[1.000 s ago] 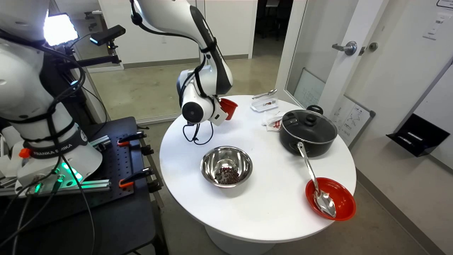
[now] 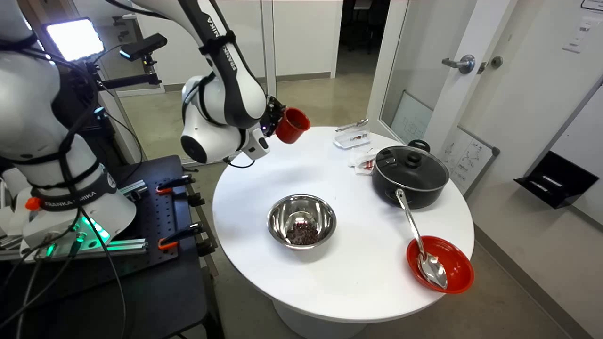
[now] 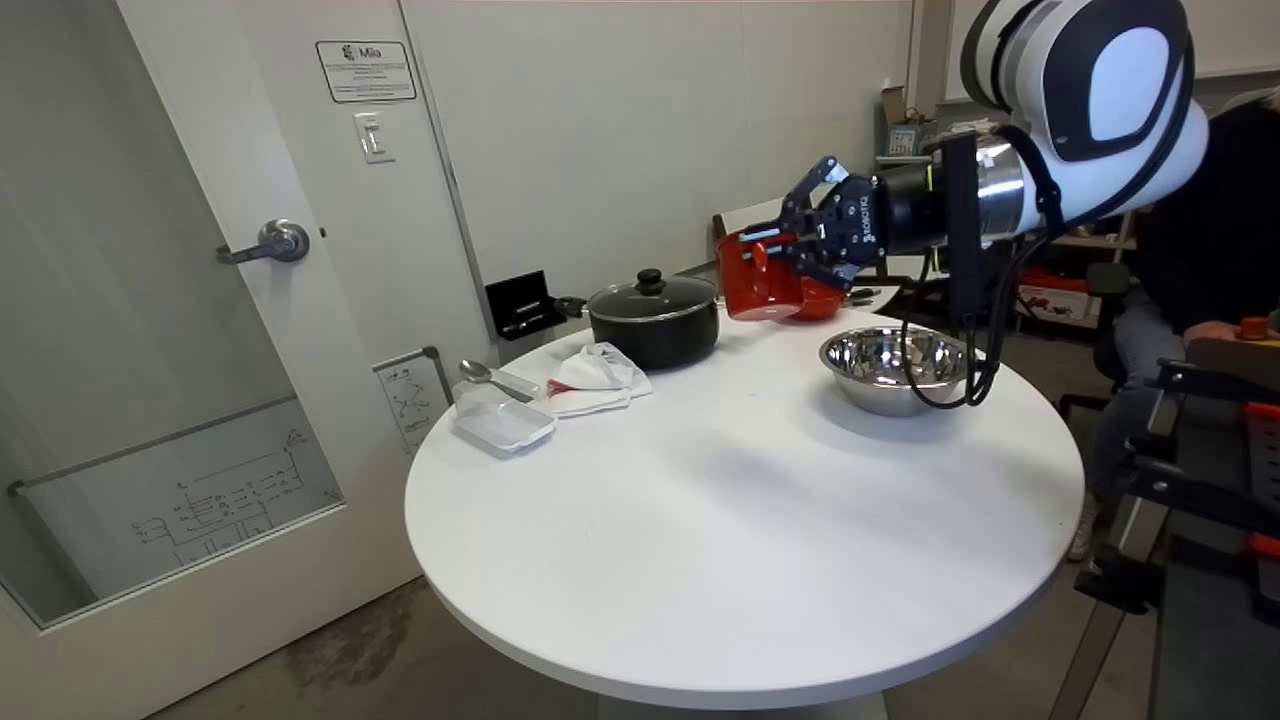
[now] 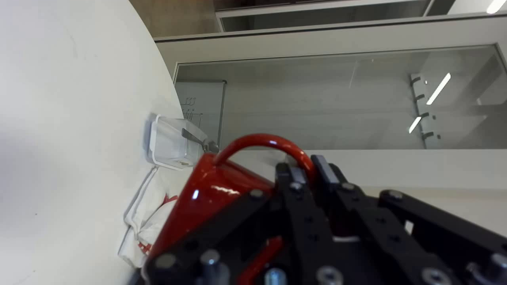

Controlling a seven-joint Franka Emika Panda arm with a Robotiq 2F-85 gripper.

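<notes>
A red mug (image 2: 292, 126) is held in the air above the far left part of the table, tilted in exterior view 1. My gripper is shut on its curved handle (image 4: 259, 140), which passes between the fingertips in the wrist view. In exterior view 2 the mug (image 3: 756, 286) hangs from the gripper (image 3: 774, 234), clear of the tabletop. What is inside it cannot be made out well. The steel bowl (image 2: 275, 217) stands on the table with small dark brown pieces (image 2: 302, 232) at its bottom.
A lidded black pot (image 2: 410, 175) stands at the table's right side. Near it, a red bowl (image 2: 462, 271) holds a large metal spoon (image 2: 433, 270). A clear tray (image 3: 504, 422) with a spoon and a white packet (image 3: 600, 378) lie by the edge. Much white tabletop (image 3: 672, 552) is bare.
In exterior view 1 the arm has swung left and up, carrying the mug with it. Bowl, pot and the other tabletop things stay where they were.
</notes>
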